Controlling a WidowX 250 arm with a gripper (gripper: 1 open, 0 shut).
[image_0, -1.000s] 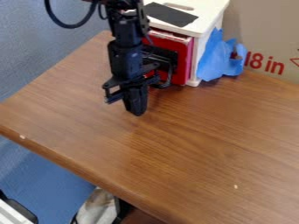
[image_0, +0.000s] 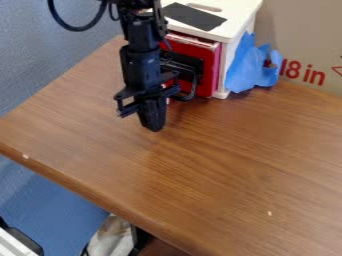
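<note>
The black gripper (image_0: 152, 116) points down over the wooden table (image_0: 181, 185), in front of a small appliance (image_0: 201, 51) with a red front, white body and dark top patch. Its fingers are too dark and small to show whether they are open or shut. The arm partly hides the appliance's front and its dark handle or frame.
A crumpled blue item (image_0: 250, 64) sits right of the appliance, before a cardboard panel (image_0: 310, 40) with red print. The table is clear in front and to the right. Its left edge runs diagonally, with blue floor and some items below.
</note>
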